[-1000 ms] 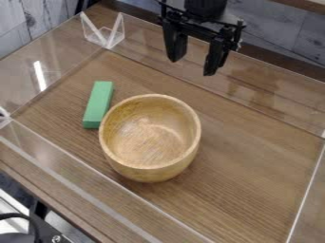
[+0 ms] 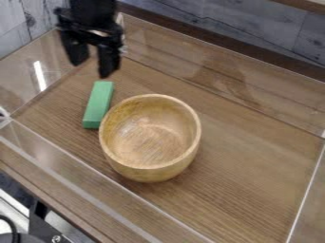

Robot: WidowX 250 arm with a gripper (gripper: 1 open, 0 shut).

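My black gripper (image 2: 80,52) hangs at the upper left of the camera view, blurred by motion, above the green block (image 2: 98,103). The green block lies on the wooden surface just left of a round wooden bowl (image 2: 148,165), which is empty. The gripper appears open, though blur hides its detail; I see nothing held in it.
The wooden surface (image 2: 254,114) is clear to the right of the bowl and behind it. A dark area with cables shows at the left edge.
My gripper has swept left from the upper middle right to the upper left, above the green block. The block and bowl have stayed in place.
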